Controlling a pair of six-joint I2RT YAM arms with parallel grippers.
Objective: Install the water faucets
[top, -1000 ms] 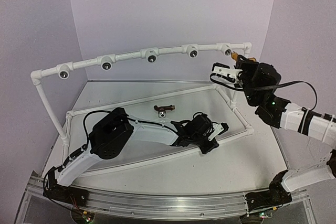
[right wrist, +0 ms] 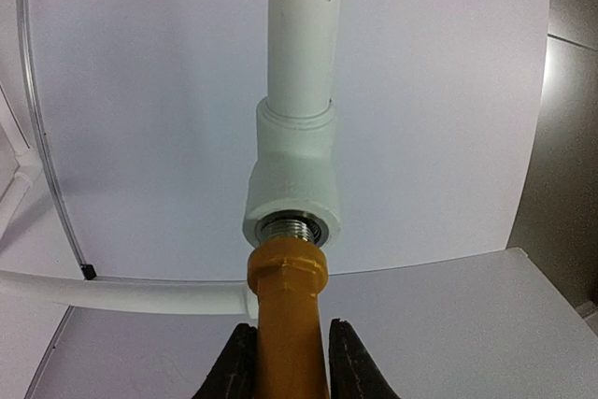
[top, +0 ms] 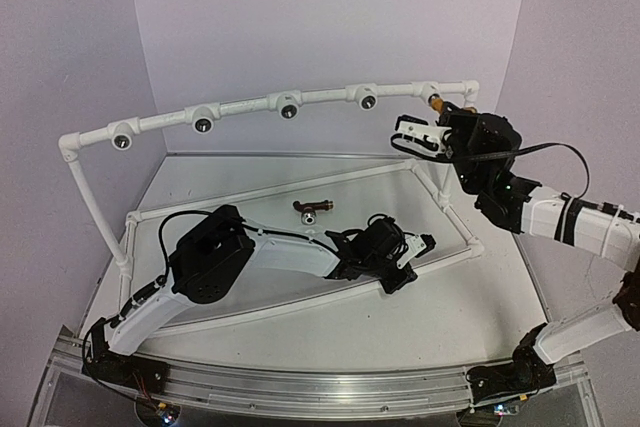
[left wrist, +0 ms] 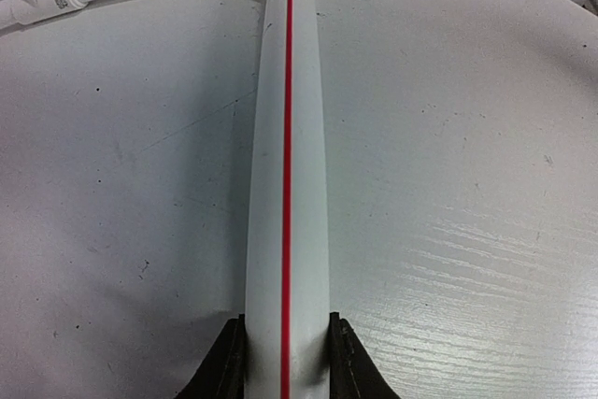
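Note:
An orange-yellow faucet [right wrist: 291, 324] is between the fingers of my right gripper, which is shut on it. Its threaded end [right wrist: 288, 228] meets the mouth of the white tee fitting [right wrist: 294, 179]; how deep the thread sits I cannot tell. From above, this faucet [top: 437, 103] shows small at the rightmost fitting on the upper pipe. My left gripper is shut on the lower front white pipe [left wrist: 308, 184], its fingers on both sides of the red line. A brown faucet [top: 312, 207] lies on the floor panel inside the frame, behind the left arm.
Several fittings, such as the middle one [top: 288, 105], stand open along the upper pipe [top: 325, 96]. Upright pipes [top: 95, 207] carry it at both ends. The floor at the front right [top: 440, 317] is clear.
My right gripper has moved slightly left, and the orange-yellow faucet's end has come closer to the rightmost fitting. The left arm and the brown faucet have stayed in place.

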